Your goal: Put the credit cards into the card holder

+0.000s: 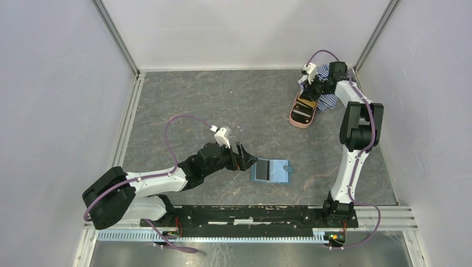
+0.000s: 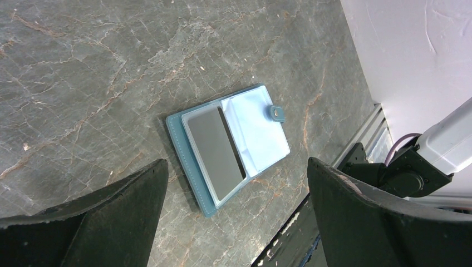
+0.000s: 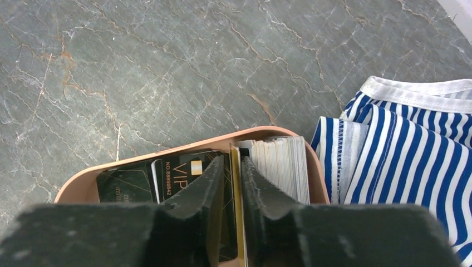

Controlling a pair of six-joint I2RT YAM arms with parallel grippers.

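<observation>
The card holder (image 2: pixel 201 158) lies opened flat on the table, pale blue with a grey panel and a white panel. My left gripper stands open above it, with nothing between its fingers. At the far right, a pink tray (image 1: pixel 301 124) holds the cards. Down in its back end is my right gripper, its fingers slightly apart. Between them a gold card (image 3: pixel 238 200) stands on edge, close against the right finger, with a gap on its left side. Black cards (image 3: pixel 186 173) lie to one side, and a stack of pale cards (image 3: pixel 284 167) stands on the other.
A blue-and-white striped cloth (image 3: pixel 401 150) lies directly beside the tray, near the back right corner. Open grey tabletop (image 1: pixel 222 100) stretches across the middle and left. White walls (image 1: pixel 428 83) enclose the table.
</observation>
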